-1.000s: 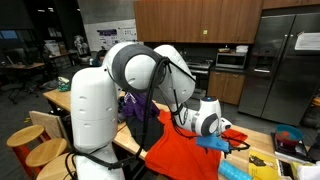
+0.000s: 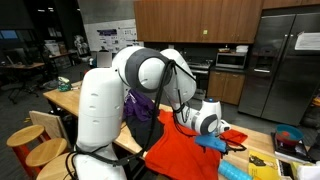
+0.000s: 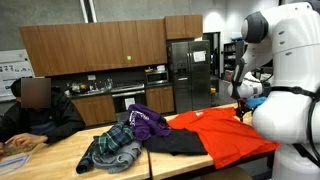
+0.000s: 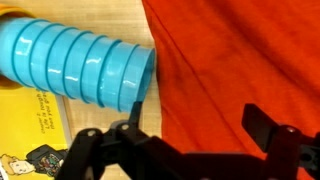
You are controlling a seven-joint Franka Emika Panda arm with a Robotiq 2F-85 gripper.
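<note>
A red cloth [image 2: 178, 150] is spread over the table; its edge and some bare wood lie below my gripper in the wrist view. The gripper is open, its two dark fingers wide apart and nothing held between them. To its left lies a ribbed light-blue cylinder [image 4: 75, 62], apart from the fingers. That cylinder [image 2: 232, 172] also shows at the table's near right in exterior view 1. In exterior view 2 the fingertips are too small to make out.
A yellow book [image 4: 32, 125] lies by the cylinder. A purple cloth [image 3: 147, 121], a black cloth [image 3: 180, 141], a plaid cloth [image 3: 110, 138] and a grey cloth [image 3: 120, 157] lie farther left. A person [image 3: 40, 115] sits at the table's far side.
The arm has shifted slightly in exterior view 1. The cloth and cylinder look unmoved.
</note>
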